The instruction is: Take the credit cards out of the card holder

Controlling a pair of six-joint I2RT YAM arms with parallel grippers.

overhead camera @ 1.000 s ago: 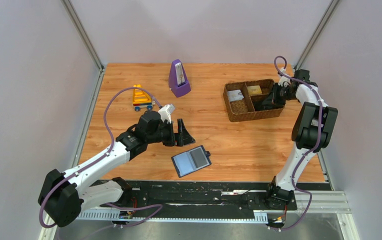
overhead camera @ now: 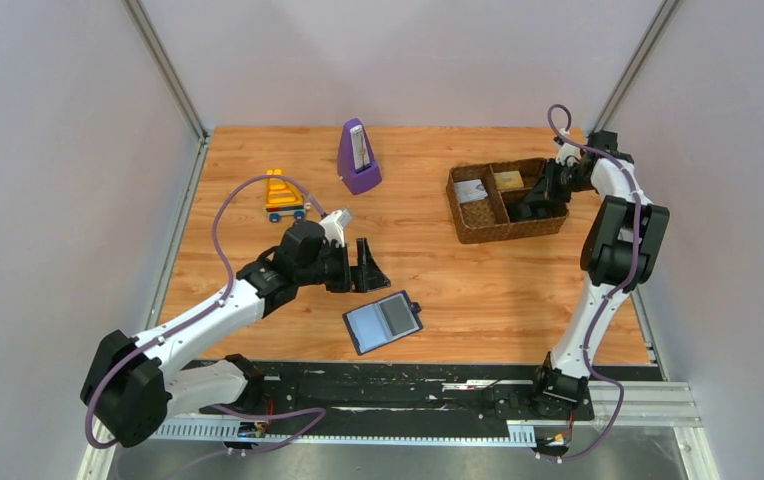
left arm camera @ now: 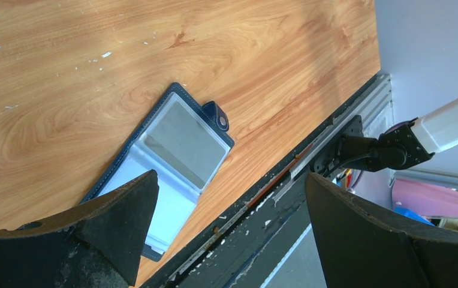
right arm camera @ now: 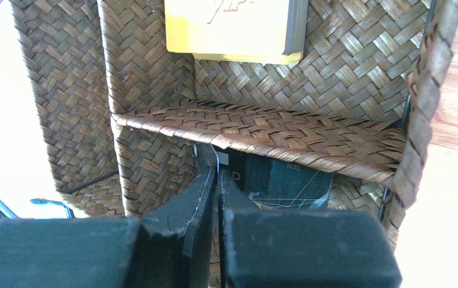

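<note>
An open card holder (overhead camera: 382, 322), dark-edged with pale sleeves and a snap tab, lies near the front edge; it also shows below my left gripper, which stands open. My right gripper is down in a compartment of the woven basket (overhead camera: 483, 232), its fingers close together at a dark card-like item (right arm camera: 286, 183) with thin white lines. Whether they hold it is unclear. A yellow item (right arm camera: 229, 27) lies in the neighbouring compartment, and a pale item (overhead camera: 468, 189) in the left one.
A purple metronome (overhead camera: 359, 170) and a yellow wheeled toy (overhead camera: 283, 195) stand at the back left. The middle of the table is clear. Walls border the sides and back.
My right gripper and wrist have shifted slightly at the basket's right compartment. The left arm has shifted slightly; the card holder shows no clear movement.
</note>
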